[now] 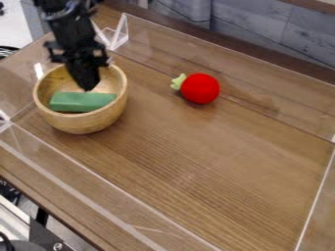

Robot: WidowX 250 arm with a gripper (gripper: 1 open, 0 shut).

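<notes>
A light wooden bowl (108, 120) sits at the left of the table, with a green block (84, 102) lying inside it. My black gripper (73, 51) is above the bowl's back part, blurred, with its fingers pointing down; whether they are open or shut is hard to see, and nothing clearly hangs from them.
A red tomato-like object (199, 88) with a green top lies right of the bowl. The wooden table (222, 186) is bare at the front and right. A grey wall (262, 34) runs along the back.
</notes>
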